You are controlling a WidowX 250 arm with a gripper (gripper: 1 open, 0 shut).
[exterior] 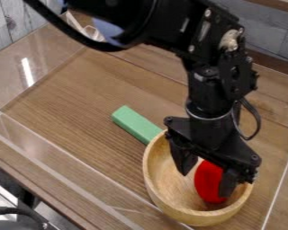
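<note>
My black gripper (209,162) is low over a tan round bowl (166,193) at the lower right of the view, its fingers open and its fingertips reaching down into the bowl. A red rounded object (211,189) lies in the bowl between the fingers, partly hidden by them. A green bar-shaped block (137,123) lies outside the bowl, just to its upper left.
The wooden table (75,108) is mostly clear on the left and at the back. A grey wall (266,40) runs behind it. A black cable or part (14,216) shows at the bottom left corner.
</note>
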